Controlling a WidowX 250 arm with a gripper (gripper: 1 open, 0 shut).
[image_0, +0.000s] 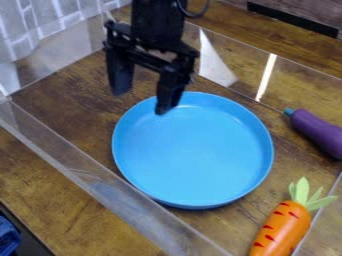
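Note:
My black gripper (144, 78) hangs over the back left of a round blue plate (193, 154). It is blurred, with its two fingers wide apart and nothing visible between them. An orange toy carrot (278, 228) with a green top lies at the front right. A purple toy eggplant (315, 132) lies at the right, beside the plate.
Clear plastic walls (67, 165) border the wooden surface (74, 105). A dark blue object (11, 240) shows in the bottom left corner. The plate is empty, and bare wood lies to its left.

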